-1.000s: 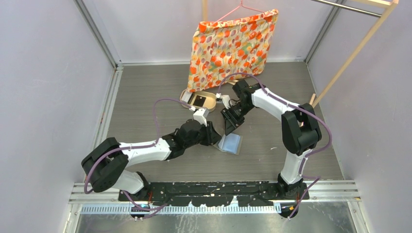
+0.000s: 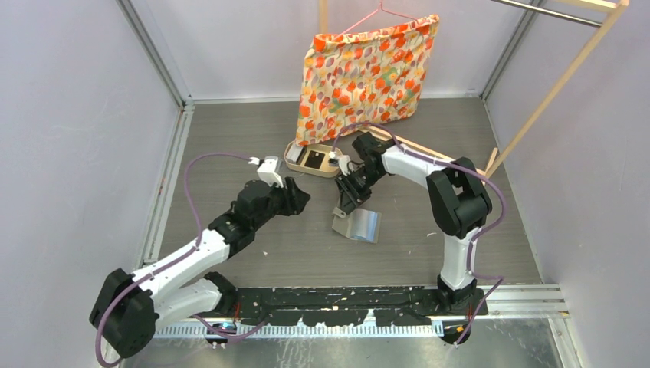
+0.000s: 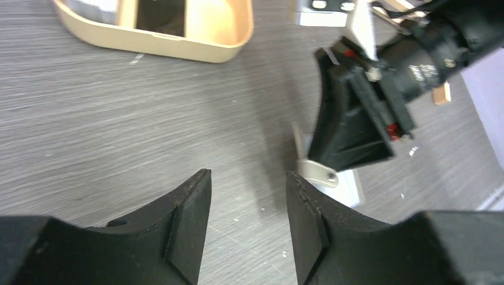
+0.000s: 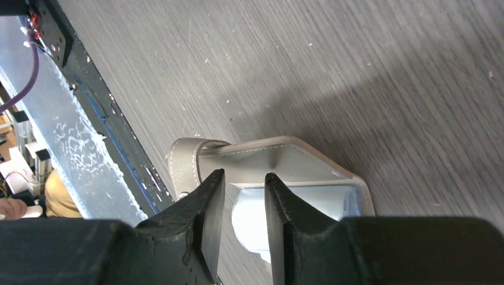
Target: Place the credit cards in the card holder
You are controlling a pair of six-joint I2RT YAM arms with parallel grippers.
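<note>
On the table lies the open beige card holder (image 2: 344,225), with pale blue-white cards (image 2: 366,226) in it; in the right wrist view its flap (image 4: 245,163) stands raised. My right gripper is over the holder, part open, with its fingertips in front of flap and cards; whether it touches them I cannot tell. My left gripper is part open above bare table left of the holder, with nothing visible between its fingers. In the left wrist view the right gripper hides much of the holder.
A tan tray (image 2: 322,170) with dark and white items stands behind the holder. A floral cloth (image 2: 368,77) hangs at the back, and a wooden frame (image 2: 553,92) stands at the right. The left of the table is clear.
My left gripper has pulled back leftward, away from the holder, uncovering more of it. My right gripper has shifted slightly left and toward the front, over the holder's flap.
</note>
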